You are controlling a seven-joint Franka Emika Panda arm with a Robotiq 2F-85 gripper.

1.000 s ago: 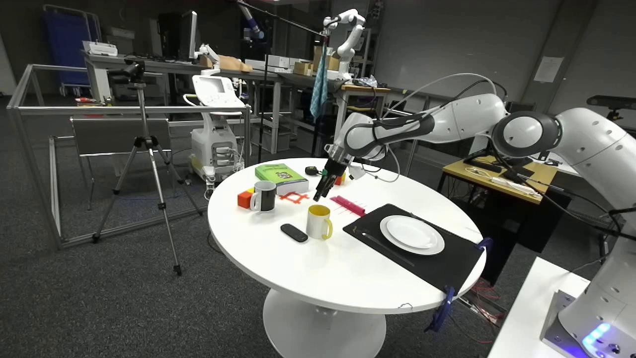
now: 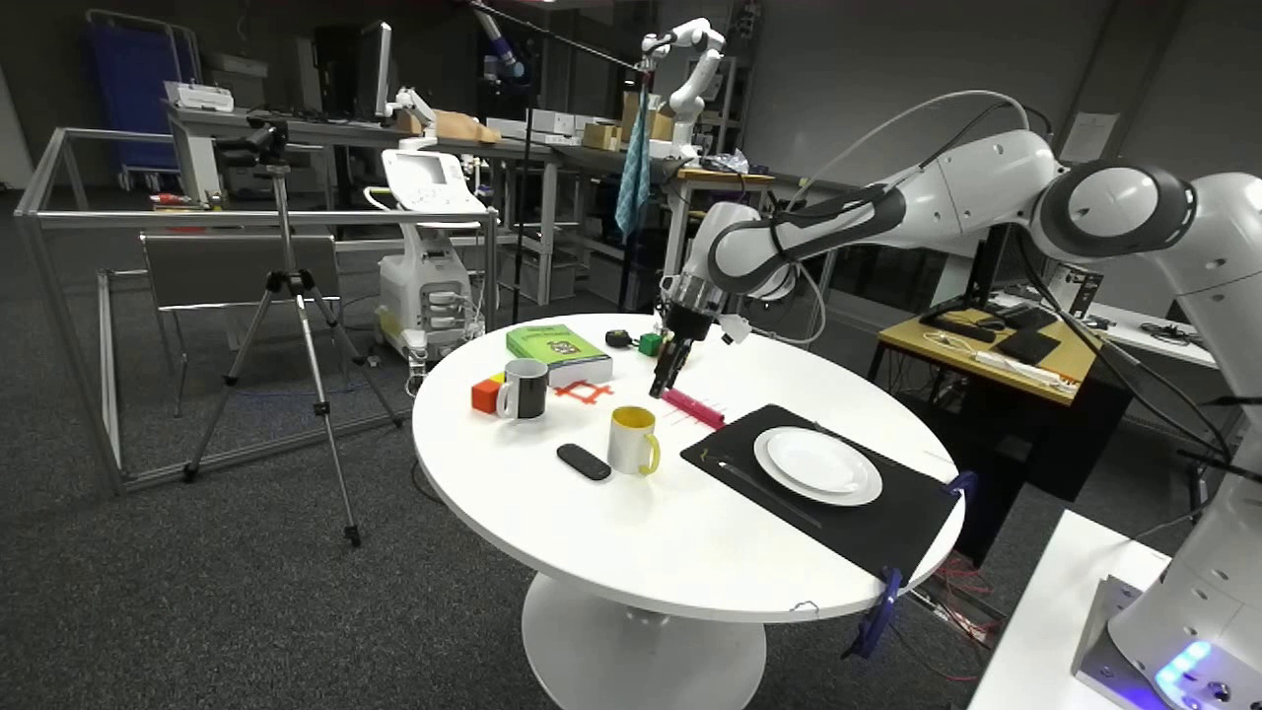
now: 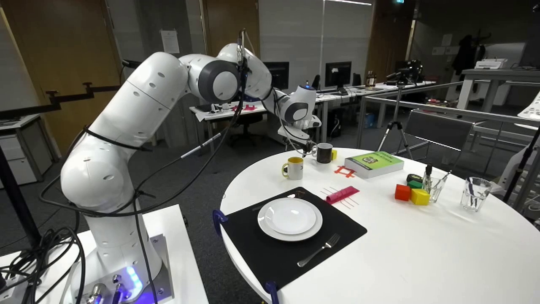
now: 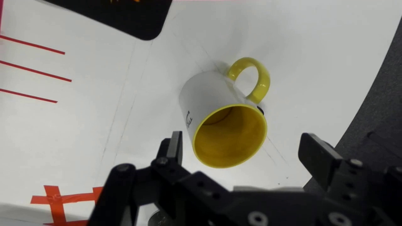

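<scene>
A white mug with yellow inside and yellow handle (image 4: 222, 113) stands upright on the white round table (image 2: 556, 532), by the black placemat's corner. In the wrist view my gripper is open, its fingers (image 4: 175, 148) wide apart on either side of the mug's rim in the picture. The mug is apart from the fingers, and nothing is held. From exterior view 1 the gripper (image 2: 665, 369) hangs above the table, behind the mug and slightly to its right. Its fingertips are hard to make out in exterior view 2, where the gripper is mostly hidden.
The black placemat (image 3: 243, 245) bears white plates (image 3: 291, 216) and a fork (image 3: 319, 250). A dark mug (image 2: 527, 390), green book (image 2: 556, 345), pink roll (image 3: 342, 194) and black oblong object (image 2: 583, 461) lie around. Coloured cubes and glasses (image 3: 474, 194) stand farther off.
In exterior view 1 the arm has risen, and the gripper has shifted right and slightly up, farther from the yellow-handled mug. The things on the table have not moved.
</scene>
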